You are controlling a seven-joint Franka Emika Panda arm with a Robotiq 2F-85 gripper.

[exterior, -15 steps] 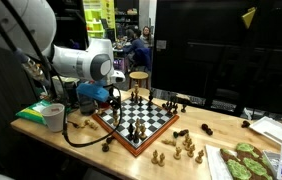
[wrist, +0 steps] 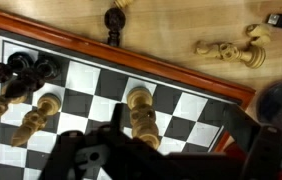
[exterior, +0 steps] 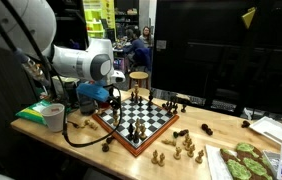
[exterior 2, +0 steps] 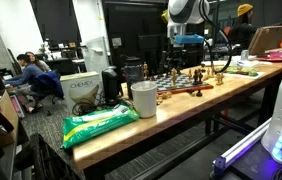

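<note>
Beneath my gripper, in the wrist view, lies a black-and-white chessboard (wrist: 79, 77) with a reddish-brown border. The gripper is open, one dark finger at each side. A light wooden chess piece (wrist: 142, 117) shows between the fingers, nearer the left one; its lower part is partly hidden. Further left on the board are another light piece (wrist: 39, 118) and dark pieces (wrist: 47, 69). In exterior view 1 the arm reaches over the board's left side, and the fingertips are too small to make out.
Beyond the border, loose light pieces (wrist: 231, 50) and a dark piece (wrist: 114, 25) lie on the wooden table. A white cup (exterior: 54, 117) stands at the table's left. A tray with green and brown patches (exterior: 243, 163) and a white tray (exterior: 276, 131) occupy the right.
</note>
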